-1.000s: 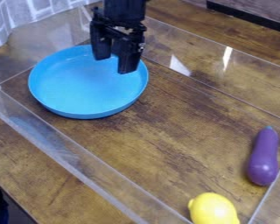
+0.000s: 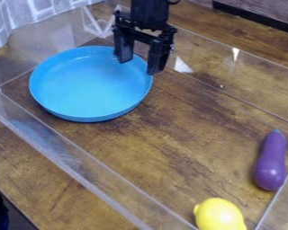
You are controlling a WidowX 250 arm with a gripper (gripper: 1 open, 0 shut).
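The black gripper [image 2: 140, 52] hangs over the back right rim of a blue oval plate [image 2: 86, 83], its two fingers pointing down. Nothing is between them. A purple eggplant [image 2: 270, 162] lies at the right side of the wooden table, and a yellow lemon-like object [image 2: 219, 214] sits at the bottom right.
Clear plastic edges run along the left and bottom of the table [image 2: 183, 126]. The middle and back right of the wooden surface are free.
The gripper has moved from over the plate toward the right, and now sits at about the same height in the view. The plate, eggplant and yellow object are unchanged.
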